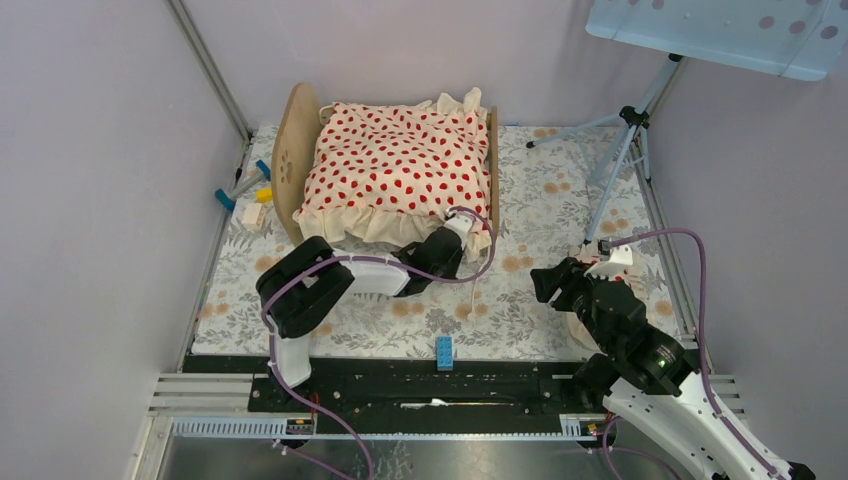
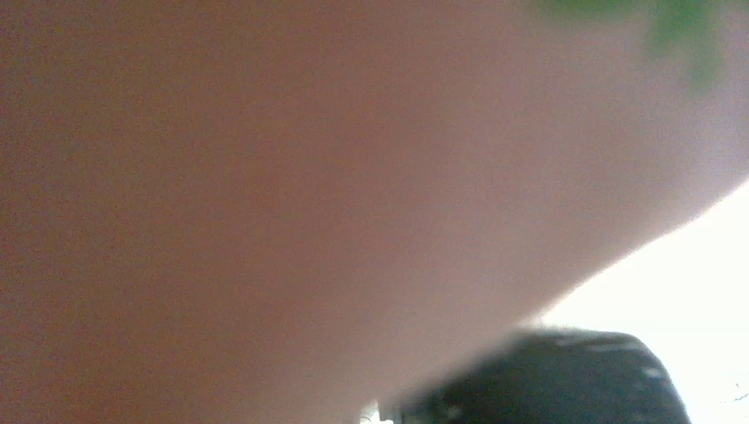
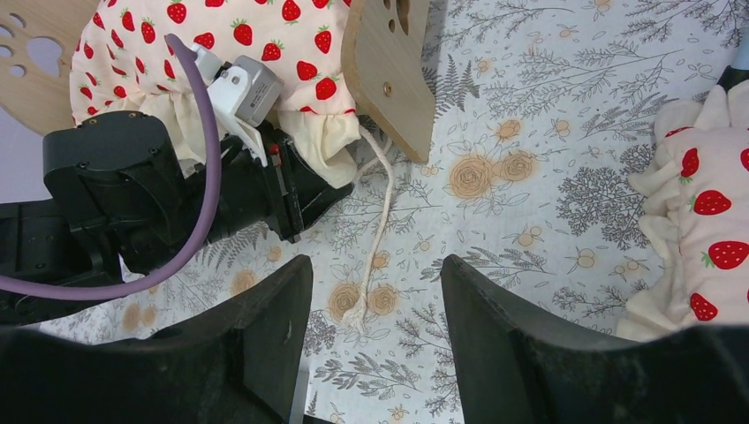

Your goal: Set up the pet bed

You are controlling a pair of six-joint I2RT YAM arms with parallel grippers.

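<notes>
The wooden pet bed [image 1: 290, 165] holds a cushion [image 1: 390, 160] printed with strawberries, its cream frill hanging over the front. My left gripper [image 1: 462, 245] is at the bed's front right corner, beside the frill and a white rope [image 3: 382, 212]; whether it grips anything is hidden. The left wrist view is filled by something blurred and close. My right gripper stands open at the right, above the mat, with nothing visible between its fingers. A second strawberry-print piece [image 3: 711, 212] with a frill lies under and beside it at the right.
A blue stand [image 1: 625, 150] occupies the back right. Blue and yellow pieces [image 1: 264, 194] lie left of the bed, and a blue block [image 1: 444, 352] sits at the front edge. The mat [image 1: 530, 250] is clear between the bed and the blue stand.
</notes>
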